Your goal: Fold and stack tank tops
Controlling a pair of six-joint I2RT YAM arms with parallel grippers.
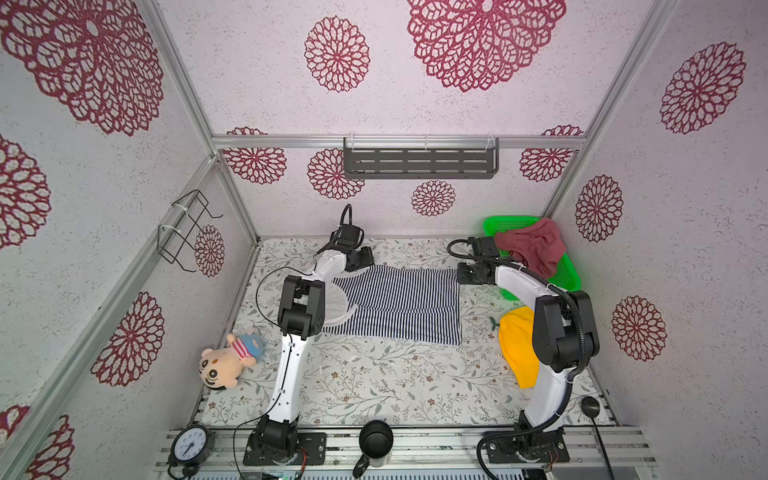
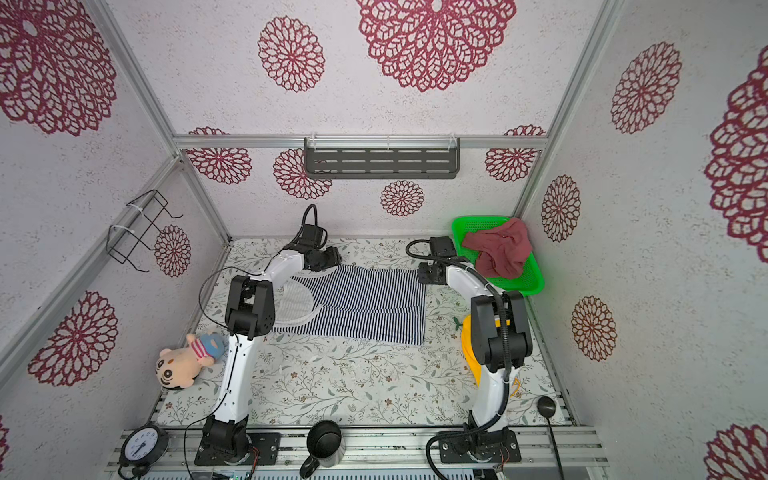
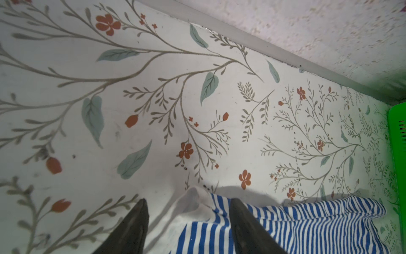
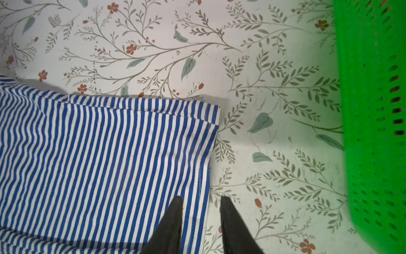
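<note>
A blue-and-white striped tank top (image 1: 404,288) (image 2: 368,288) lies flattened, a fold running lengthwise across it and a white section at its left. My left gripper (image 1: 361,257) is open above the top's far left, near a white edge. My right gripper (image 1: 466,273) stands open over the far right part, its fingers on either side of the garment's right edge as seen from above in the right wrist view.
A green basket (image 1: 569,276) holding a maroon cloth (image 1: 532,244) sits at the back right. Yellow fabric (image 1: 518,348) lies at the front right, a plush toy (image 1: 224,368) at the left. The front middle is clear but for a black mug.
</note>
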